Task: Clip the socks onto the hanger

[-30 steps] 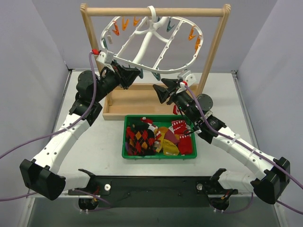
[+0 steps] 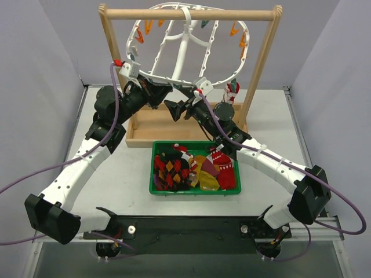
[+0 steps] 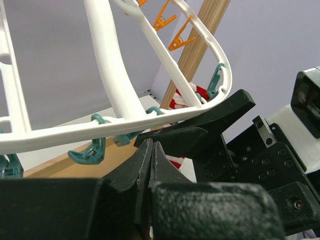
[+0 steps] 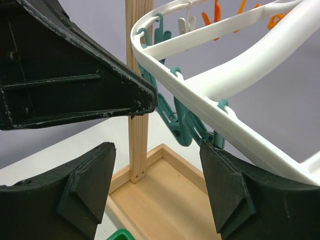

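Note:
The white hanger (image 2: 174, 80) hangs tilted from the wooden bar, teal clips along its front rim. My left gripper is shut just below that rim, its fingertips together with no sock between them; a teal clip (image 3: 122, 139) hangs close by, tipped sideways. Just right of it, my right gripper stands open, with teal clips (image 4: 182, 120) above its gap and nothing gripped. A red-and-white sock (image 2: 231, 92) hangs at the hanger's right. More socks, including an argyle one (image 2: 172, 174), lie in the green bin (image 2: 197, 193).
Orange clips (image 2: 149, 26) line the hanger's rear. Wooden posts (image 2: 264, 61) flank it, with a wooden tray base (image 2: 142, 134) beneath. Both grippers crowd together at the front rim. White table (image 2: 269, 116) is bare at the right.
My left gripper closed next to a teal clip on the hanger's front rim and didn't catch it. My right gripper has moved left along the rim, close to the left one. The hanger has tilted and its clips have swung.

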